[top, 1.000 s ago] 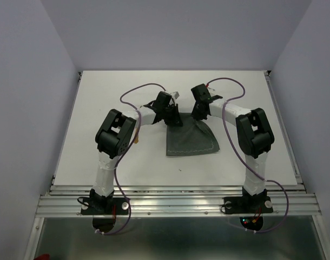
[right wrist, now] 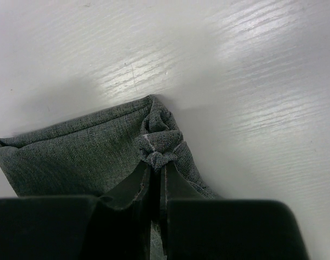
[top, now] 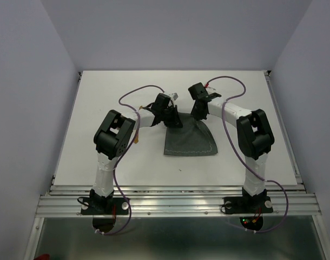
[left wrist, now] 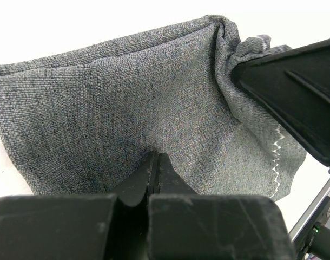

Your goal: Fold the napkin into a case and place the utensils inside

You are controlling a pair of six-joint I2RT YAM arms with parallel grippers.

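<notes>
A dark grey napkin [top: 189, 142] lies on the white table between my arms. My left gripper [top: 176, 123] is shut, its tips resting on the cloth near the top left part; in the left wrist view [left wrist: 154, 162] nothing clear shows between the fingers. My right gripper [top: 198, 116] is shut on a bunched upper right edge of the napkin, seen in the right wrist view [right wrist: 157, 173]. Beneath the left arm, orange utensils [top: 136, 138] are partly hidden.
The white table [top: 100, 86] has free room at the back, at both sides and in front of the napkin. The two grippers are close together.
My right gripper has shifted slightly leftward and up, and the napkin's front edge has moved a little to the left. The left gripper has moved slightly toward the front in the top view.
</notes>
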